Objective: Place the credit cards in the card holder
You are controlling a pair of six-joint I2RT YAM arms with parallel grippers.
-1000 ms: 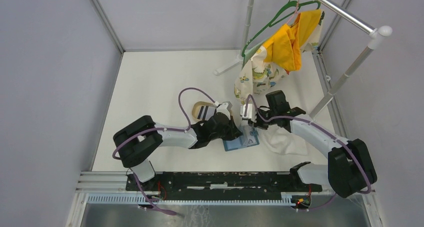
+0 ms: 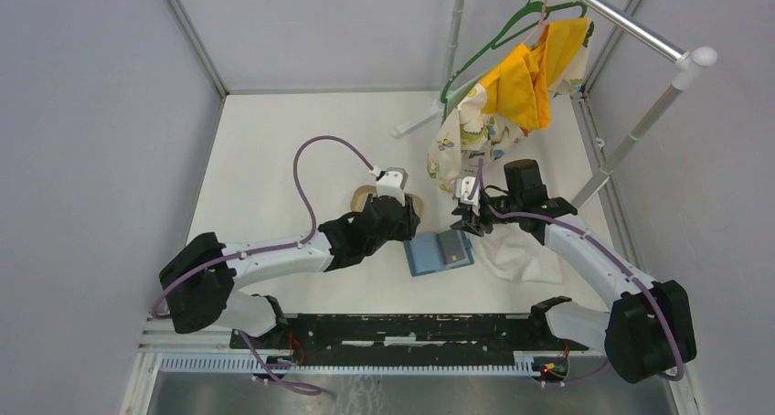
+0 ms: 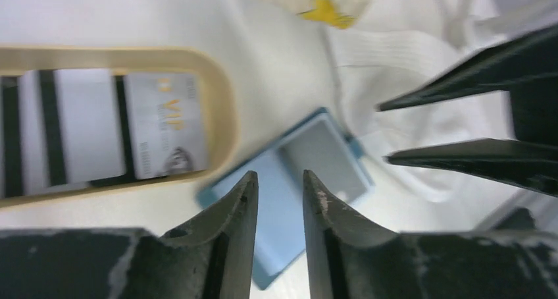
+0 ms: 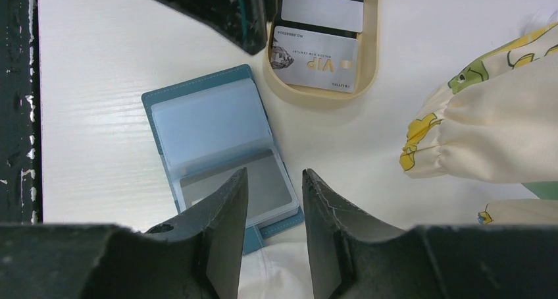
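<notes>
The blue card holder lies spread flat on the table, its grey pocket side toward my right gripper. Just left of it, a tan tray holds several silver cards with dark strips between them; the nearest card reads VIP. My left gripper hovers above the tray and the holder's left edge, its fingers parted and nothing between them. At the holder's upper right, my right gripper hangs above the pocket side, also parted and empty. In the top view the left arm hides most of the tray.
A white cloth lies right of the holder. Patterned and yellow clothing hangs from a rack behind the right arm. The table's left half is clear.
My left arm has swung left and up from over the holder, now covering the tray. The right gripper has drawn slightly right, away from the holder.
</notes>
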